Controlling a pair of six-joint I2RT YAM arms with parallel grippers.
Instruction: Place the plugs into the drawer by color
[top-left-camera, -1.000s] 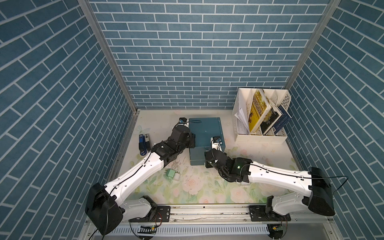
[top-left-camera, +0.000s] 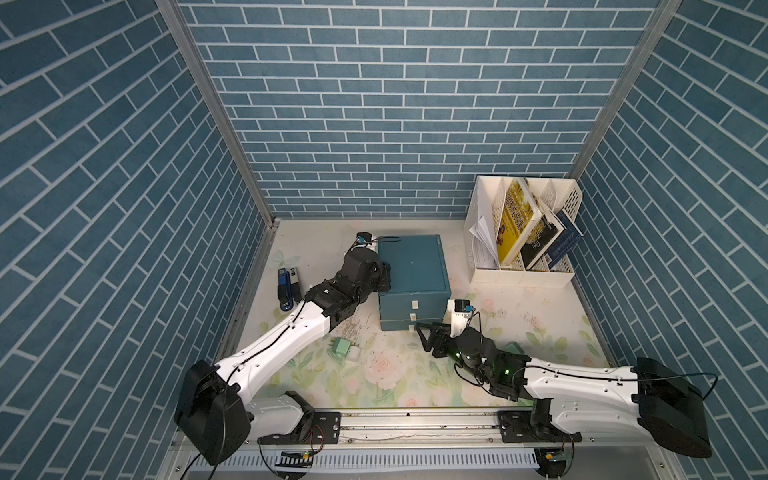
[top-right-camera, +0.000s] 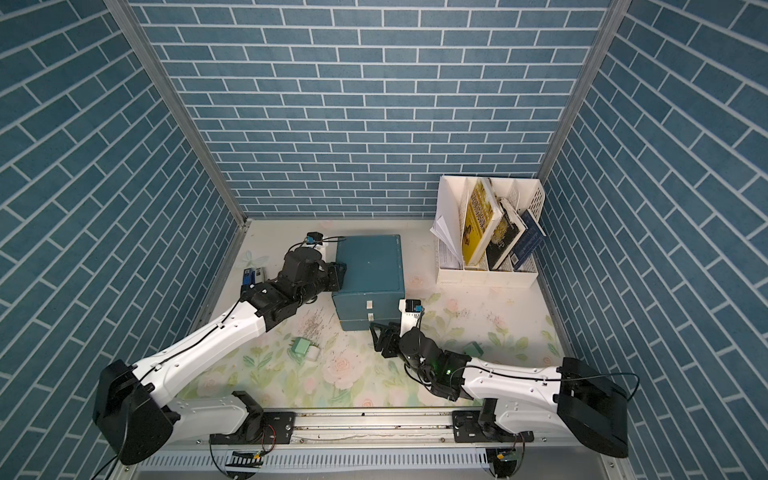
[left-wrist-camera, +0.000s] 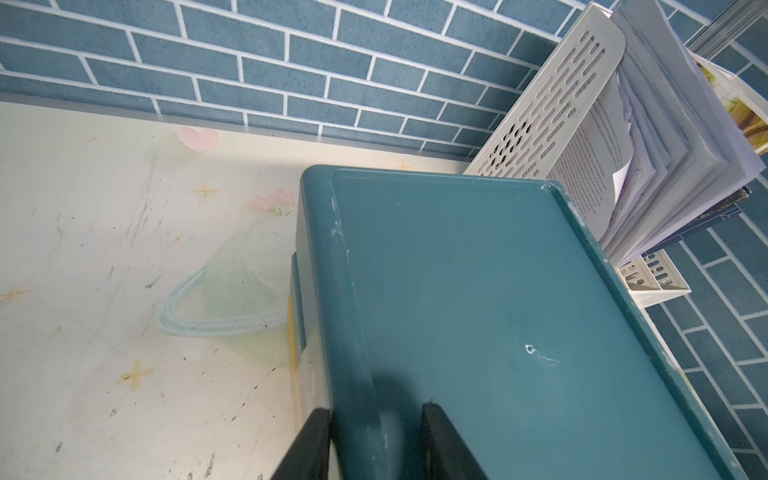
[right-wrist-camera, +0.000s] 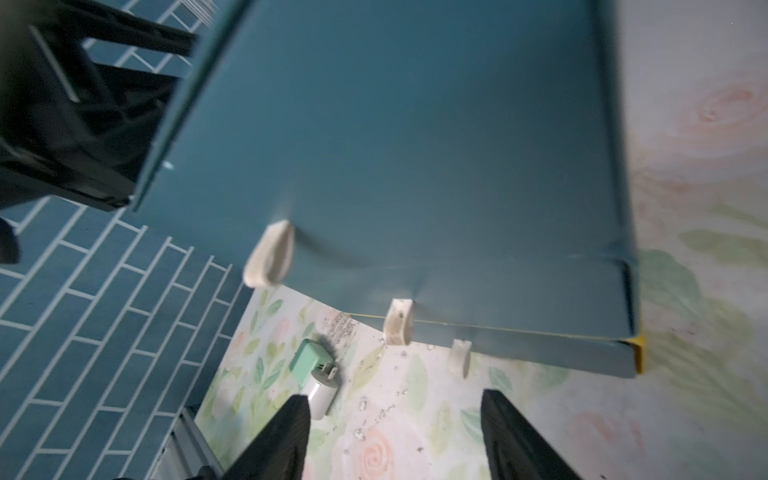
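The teal drawer cabinet (top-left-camera: 413, 264) stands mid-table, its drawers looking shut. White pull tabs, a top tab (right-wrist-camera: 270, 254), a middle tab (right-wrist-camera: 398, 321) and a low tab (right-wrist-camera: 458, 357), line its front. My left gripper is shut on the cabinet's upper left edge, one finger either side. Just before the drawer fronts, my right gripper is part open with empty fingers, apart from the tabs. Left of centre, a green plug (top-left-camera: 341, 346) and a white plug (top-left-camera: 353, 353) lie side by side. Another green object (top-right-camera: 473, 349), perhaps a plug, is partly hidden behind the right arm.
A white file rack (top-left-camera: 521, 277) with books and papers stands at the back right. Dark blue items (top-left-camera: 285, 289) lie at the far left. Open floral tabletop (top-left-camera: 384, 369) lies in front of the cabinet.
My right gripper has come away from the cabinet front toward the table's near side, and its wrist has turned. The left gripper stays at the cabinet's edge; the plugs at left have not moved.
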